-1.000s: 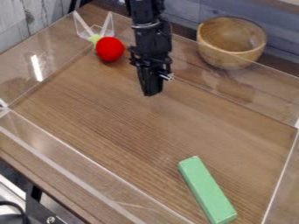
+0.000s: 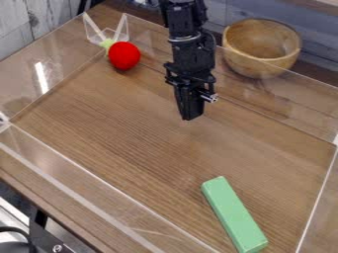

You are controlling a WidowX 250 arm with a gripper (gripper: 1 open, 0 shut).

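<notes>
The black robot arm reaches down from the top centre, its gripper (image 2: 189, 107) low over the middle-upper part of the wooden surface (image 2: 126, 163). It looks shut, with nothing visible between its fingers, though they are small and dark. A red ball (image 2: 125, 55) lies to its upper left, apart from it. A wooden bowl (image 2: 260, 44) is at the upper right. A green bar (image 2: 234, 213) lies at the lower right, well away from the gripper.
A pale, thin object (image 2: 103, 32) sits behind the red ball near the back edge. The centre and lower left of the surface are clear. Raised edges border the surface.
The gripper has moved a little to the right over the last second. The ball, bowl and green bar look unmoved.
</notes>
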